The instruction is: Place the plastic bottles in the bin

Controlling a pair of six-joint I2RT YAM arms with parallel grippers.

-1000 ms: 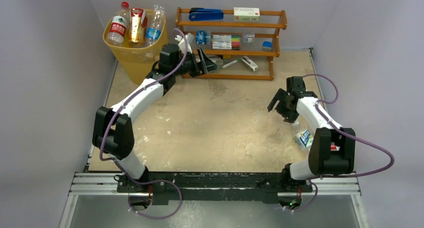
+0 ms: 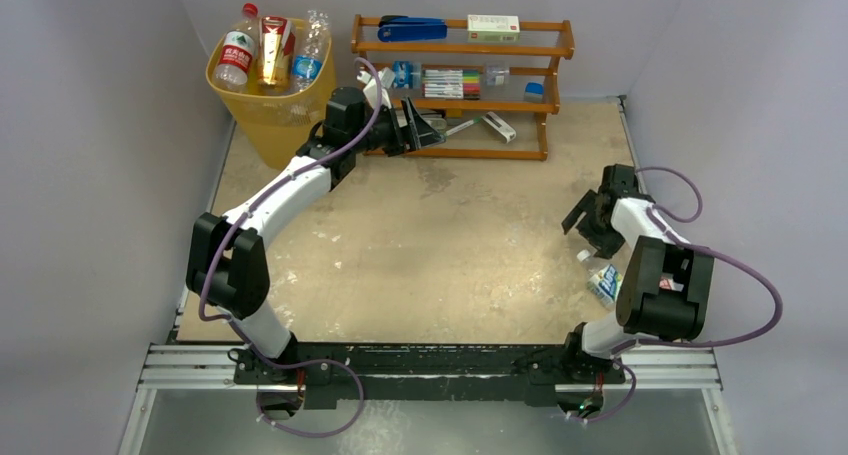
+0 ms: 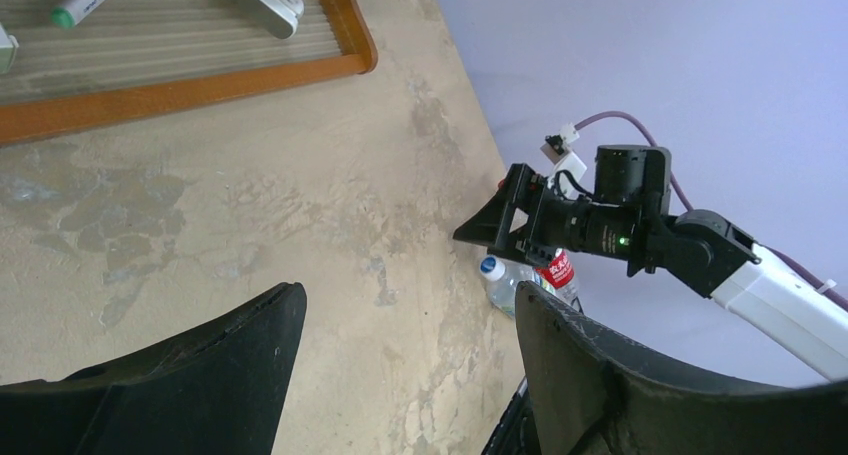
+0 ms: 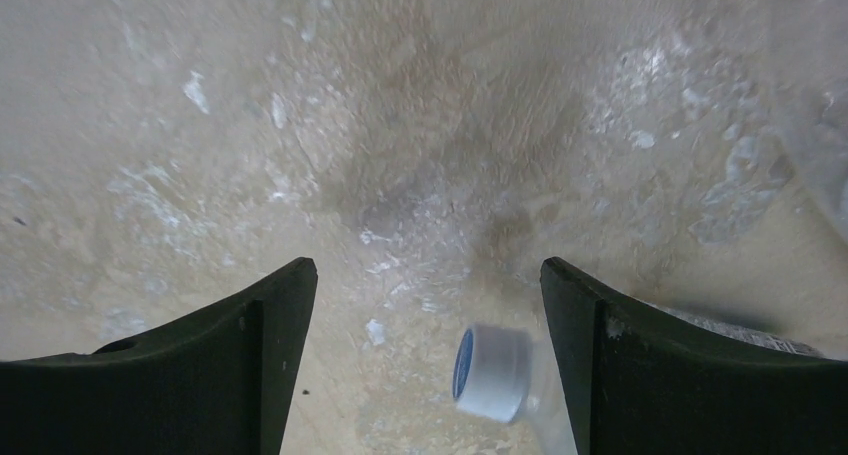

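Two plastic bottles lie at the right of the floor, partly hidden by the right arm: a clear one with white cap (image 4: 492, 370) and blue-green label (image 2: 604, 285), and a red-labelled one (image 3: 558, 269). My right gripper (image 2: 579, 218) is open just above the capped end, with nothing between its fingers. The yellow bin (image 2: 230, 105) at back left holds upright bottles, one red-labelled (image 2: 237, 60), one blue-labelled (image 2: 306, 66), and a red-gold package (image 2: 274, 50). My left gripper (image 2: 416, 125) is open and empty in front of the rack, pointed down toward the floor.
A wooden rack (image 2: 545, 47) at the back holds pens (image 2: 451, 83), boxes and a stapler-like blue item (image 2: 411, 28). The middle of the floor (image 2: 430, 255) is clear. Walls border both sides.
My right gripper is further right than its position a second ago, and closer to the bottles. The left arm shifted very slightly.
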